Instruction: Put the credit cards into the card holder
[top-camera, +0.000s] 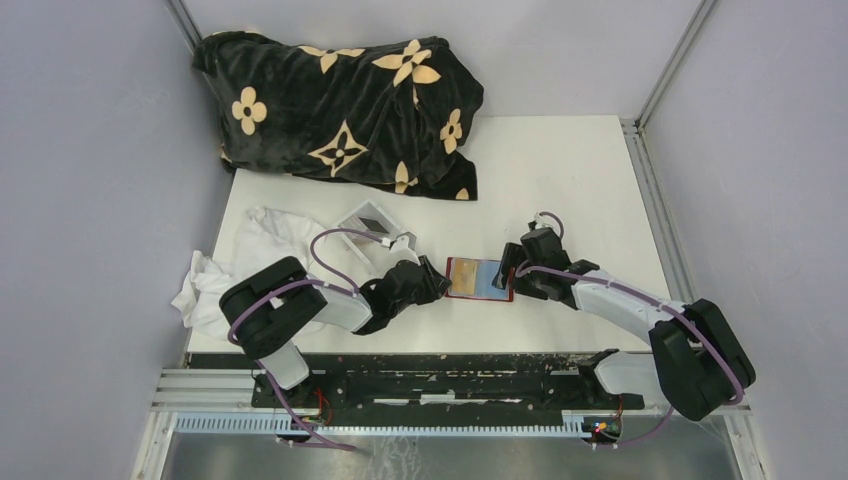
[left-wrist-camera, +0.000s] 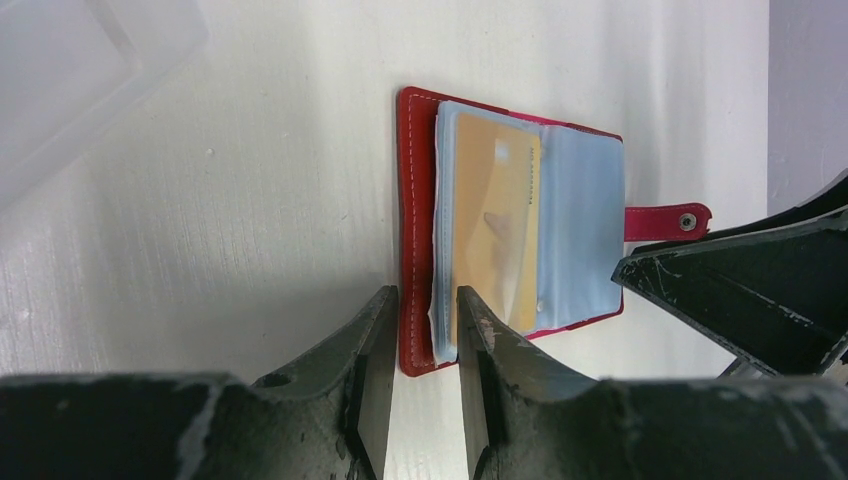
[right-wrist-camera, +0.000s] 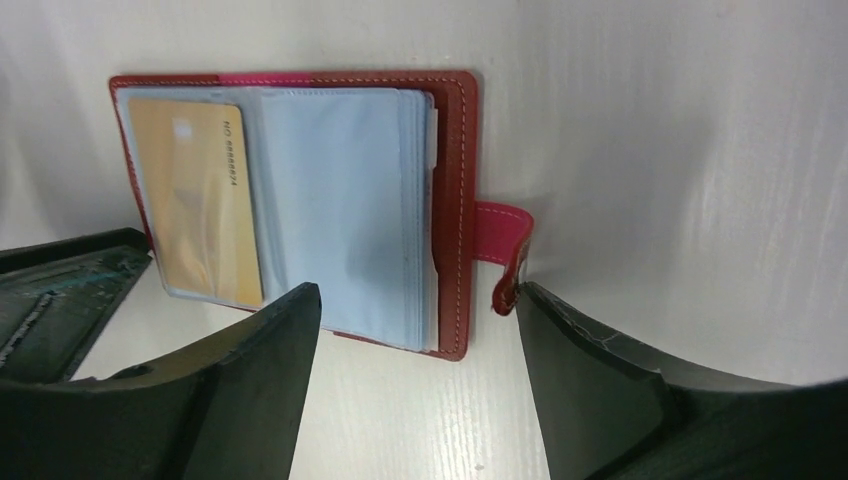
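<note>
The card holder (top-camera: 462, 294) lies spread open on the table, its red cover (left-wrist-camera: 417, 240) showing round pale blue sleeves (right-wrist-camera: 345, 215). A gold card (right-wrist-camera: 195, 200) sits in the sleeve on the holder's left half. My left gripper is at the holder's left edge, fingers part open to either side of that edge in its wrist view. Over the right half, my right gripper is open, one finger over the sleeves and the other by the strap (right-wrist-camera: 503, 235). Contact with the holder cannot be told for either.
A clear box (top-camera: 390, 208) with a dark item in it stands behind the left arm. White cloth (top-camera: 262, 232) lies at the left, a dark patterned blanket (top-camera: 290, 110) at the back. The table's back right is bare.
</note>
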